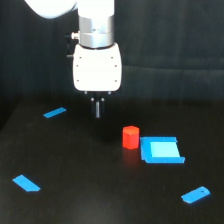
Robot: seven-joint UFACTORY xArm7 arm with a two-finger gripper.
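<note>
A red block [131,137] stands upright on the dark table. Just right of it lies a pale square [164,149] framed by blue tape [150,159]. My gripper [97,112] hangs from the white hand, to the left of the red block and higher in the view, apart from it. Its fingers are small and dark against the background, so whether they are open or shut does not show. Nothing is visible hanging from them.
Strips of blue tape mark the table at the back left [55,112], front left [26,183] and front right [195,195]. The dark table [100,185] looks bare in the middle and front. Behind it hangs a dark curtain [170,60].
</note>
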